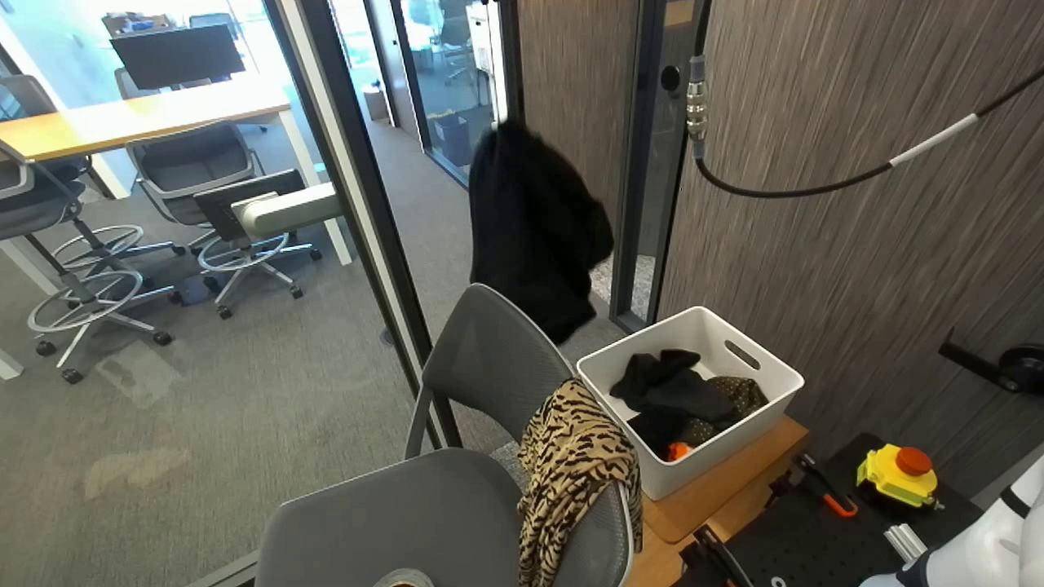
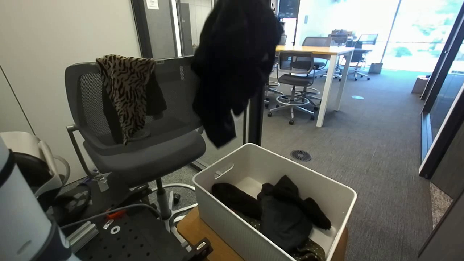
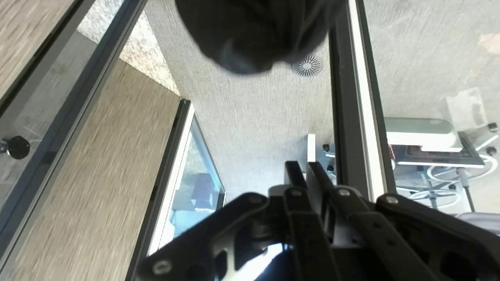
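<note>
A dark cloth point(image 1: 536, 235) is in mid-air beyond the chair back, blurred. In the second exterior view the same black cloth point(image 2: 237, 65) spans the top middle, above the tote. In the wrist view, my gripper has its fingers close together, with a narrow slit and no fabric visible between them. Bare carpet shows between the fingertips and the dark cloth point(image 3: 258, 35) at the top, so the two appear apart. Neither exterior view includes the gripper. A white tote point(image 1: 641, 450) holds dark and dotted cloths point(image 1: 680, 391).
A grey chair point(image 1: 382, 518) stands beside the tote, a tiger-striped cloth point(image 1: 572, 460) draped over it. The tote rests on a wooden stand point(image 1: 724, 484). A yellow box with a red button point(image 1: 895, 474) sits nearby. Glass panels and a wood-grain wall point(image 1: 881, 254) bound the space.
</note>
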